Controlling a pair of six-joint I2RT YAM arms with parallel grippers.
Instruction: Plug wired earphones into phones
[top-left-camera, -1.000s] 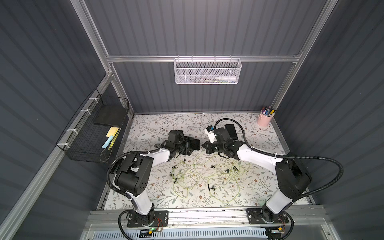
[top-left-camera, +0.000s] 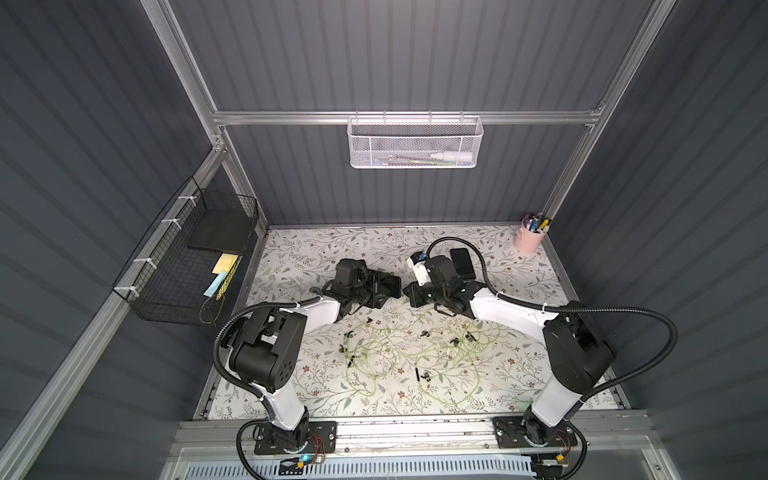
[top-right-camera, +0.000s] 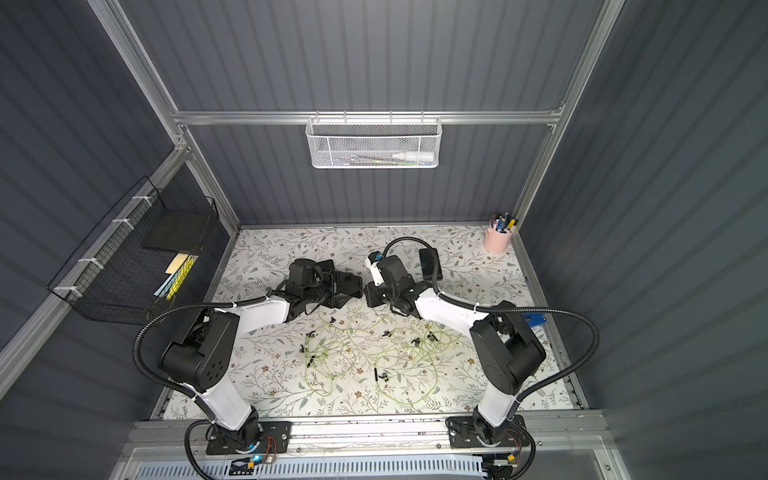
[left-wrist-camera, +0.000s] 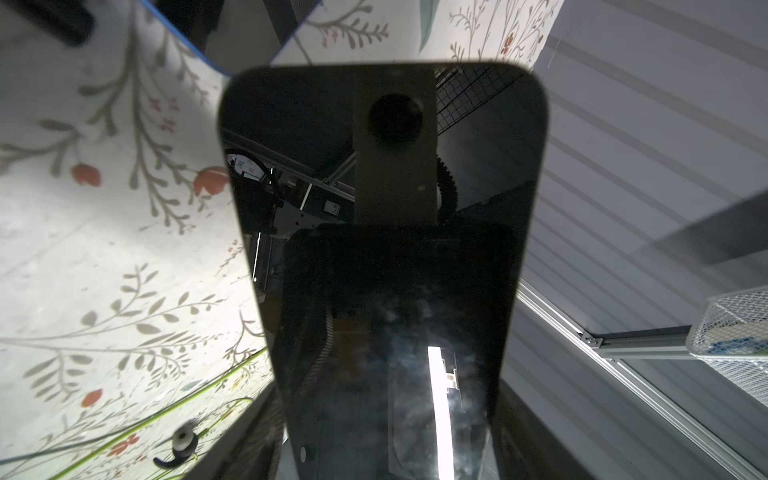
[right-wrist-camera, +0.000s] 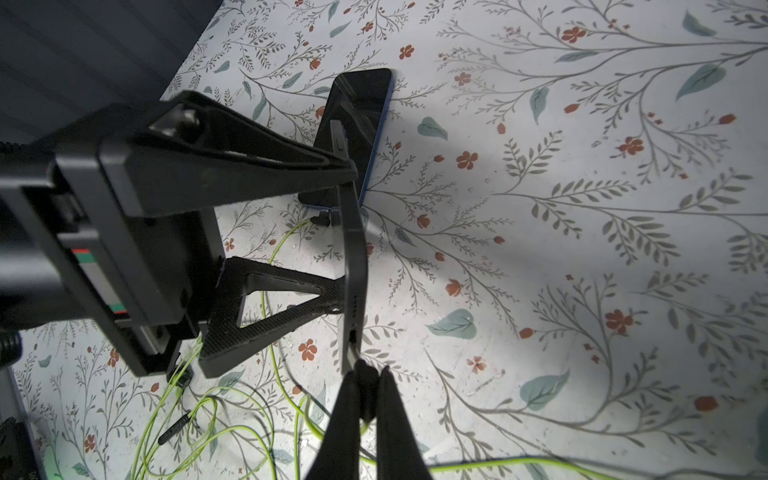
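My left gripper (top-left-camera: 374, 286) is shut on a black phone (left-wrist-camera: 392, 304), whose dark, reflective screen fills the middle of the left wrist view. The right wrist view shows that phone edge-on (right-wrist-camera: 354, 264), raised above the table. Just below its lower edge, my right gripper is shut on a small black earphone plug (right-wrist-camera: 367, 382). The plug's tip meets or nearly meets the phone edge; I cannot tell whether it is inside the socket. A yellow-green cord (right-wrist-camera: 512, 462) passes behind the right fingertips.
One phone (right-wrist-camera: 370, 88) lies behind the left gripper, with a black plug and green cord at its end. Another phone (top-left-camera: 461, 263) lies beyond the right arm. Tangled green earphone cords (top-left-camera: 376, 352) cover the front middle. A pink pen cup (top-left-camera: 528, 238) stands back right.
My right forearm and elbow have shifted slightly left, and the right gripper has barely moved. The left arm and its phone look nearly still. Both grippers stay shut.
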